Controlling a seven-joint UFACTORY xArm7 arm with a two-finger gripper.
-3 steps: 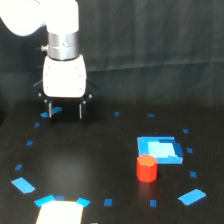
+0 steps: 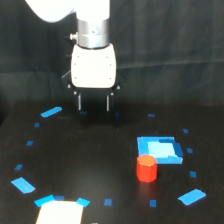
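My gripper hangs over the back of the dark table, left of centre. Its two thin fingers stand well apart with nothing visible between them, so it is open. A red cylinder stands upright at the right, well in front of the gripper. Right behind it is a shallow blue tray with a white patch inside. The cylinder hides part of the tray's front edge; whether the two touch, I cannot tell.
A pale block-like object is cut off by the bottom edge at the left. Blue tape strips and small blue squares mark the table. The middle of the table is clear. A dark curtain hangs behind.
The arm and its open gripper have moved to the right and slightly up in the view. The red cylinder, blue tray and pale object stay where they were.
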